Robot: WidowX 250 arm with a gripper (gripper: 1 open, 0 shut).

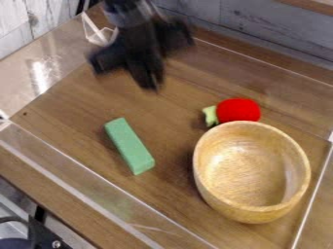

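The dark robot gripper [143,58] is a blurred shape at the upper middle, raised above the back left of the wooden surface; it is shut. Below it a green block [129,146] lies flat on the wood. To the right is a pale wooden bowl [250,175], empty inside. A red object with a light green top [239,111], like a toy vegetable, lies just behind the bowl.
The wooden surface [78,126] is clear left of the green block and at the back right. A pale wall [260,29] runs along the back, and a clear edge strip crosses the front left.
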